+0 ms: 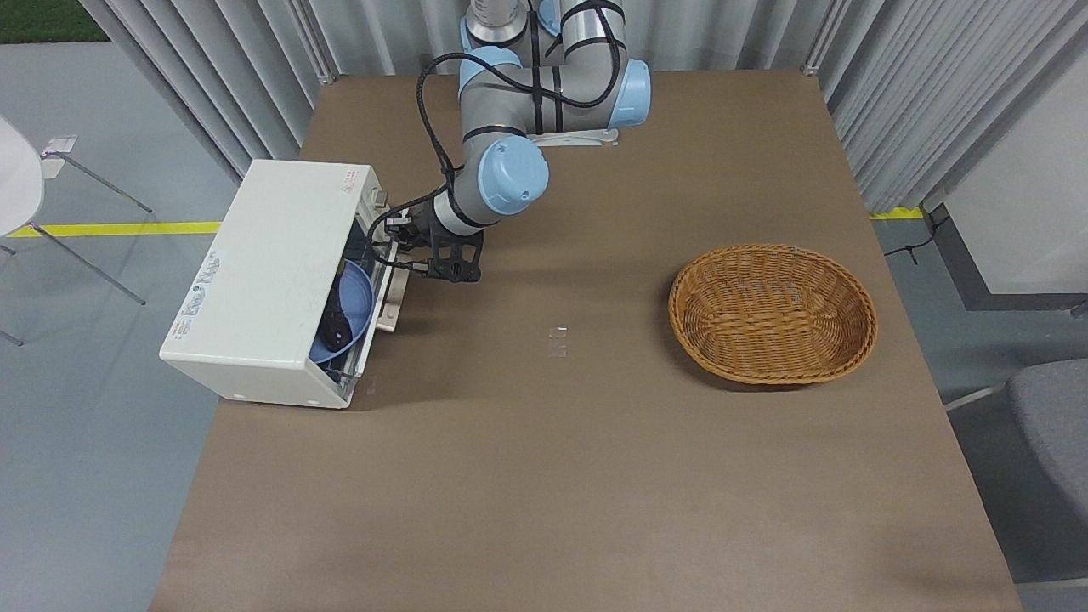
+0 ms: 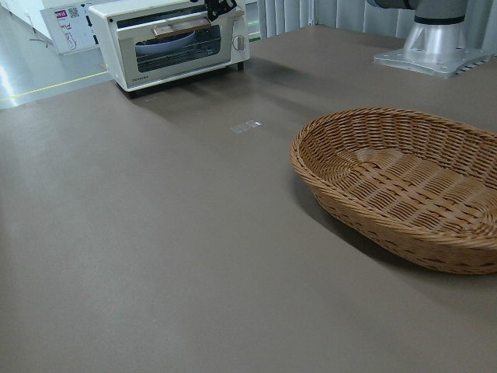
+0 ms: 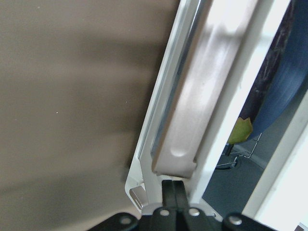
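Observation:
A white toaster oven (image 1: 255,275) sits at the table's left, its glass door (image 2: 175,54) tilted partly open. Inside, a blue bowl (image 1: 356,297) holds a dark eggplant (image 1: 332,328), whose green stem (image 3: 240,130) shows in the wrist view beside the door's long handle (image 3: 204,86). My black gripper is at the outer face of the door near the handle's end, against or very close to it. Its fingers appear together, with nothing visible between them.
An empty wicker basket (image 1: 772,311) stands on the right half of the brown table (image 1: 571,479). The middle and front of the table are clear, apart from small clear patches on the surface.

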